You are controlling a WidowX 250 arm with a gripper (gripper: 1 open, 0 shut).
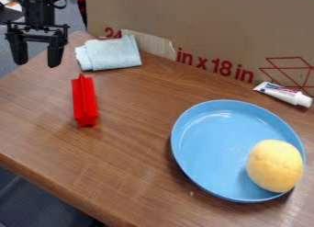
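Observation:
My black gripper (37, 51) hangs at the top left over the table's far left edge, its two fingers spread open with nothing visible between them. To its right and below, a long red object (84, 100) lies on the wooden table (135, 166). A folded pale cloth (108, 53) rests at the back left, beside the gripper. A blue plate (215, 153) on the right holds a round yellow item (274, 165) at its right side.
A large cardboard box (208, 28) stands along the back. A toothpaste tube (284, 93) lies in front of it at the right. The middle and front left of the table are clear.

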